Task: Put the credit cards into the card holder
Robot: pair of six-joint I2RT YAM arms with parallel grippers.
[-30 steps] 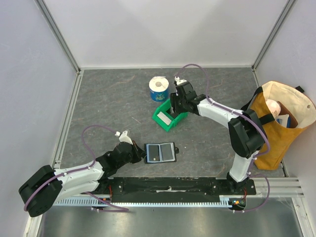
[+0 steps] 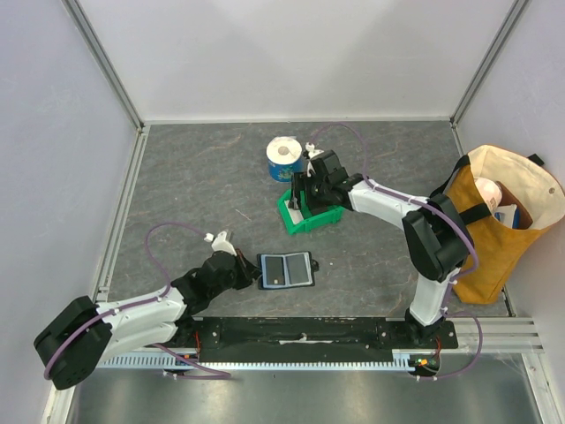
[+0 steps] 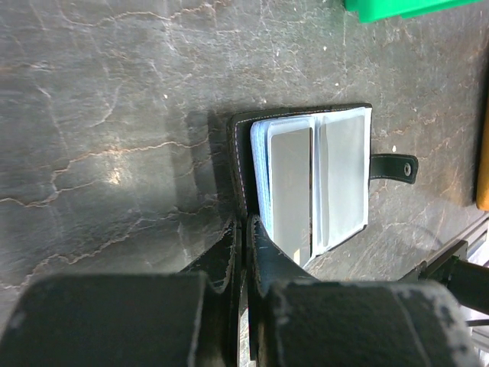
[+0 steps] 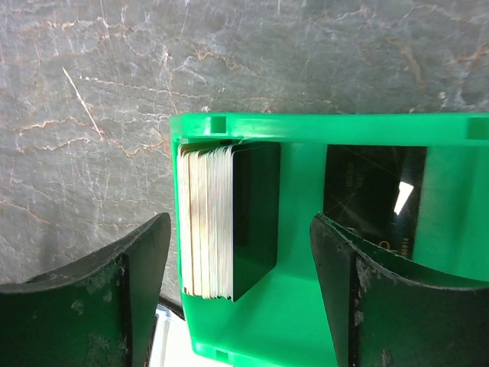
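Note:
The open black card holder [image 2: 287, 270] lies on the table with its clear sleeves [image 3: 294, 191] facing up. My left gripper is shut on the holder's left edge. In the right wrist view a tight row of cards [image 4: 205, 222] stands on edge at the left end of the green box [image 4: 344, 128]; a black face shows on its right side. A black card [image 4: 370, 191] lies flat on the box floor, right of the row. My right gripper is open above the box, its fingers on either side of the row, with nothing visibly gripped.
Behind the green box stands a blue and white paper roll [image 2: 284, 159]. A yellow bag [image 2: 494, 252] fills the right side of the table. Left of the box and between box and holder the table is bare.
The green box was angled and now sits straighter. My right gripper moved left over the row of cards. The left arm and the holder have not moved.

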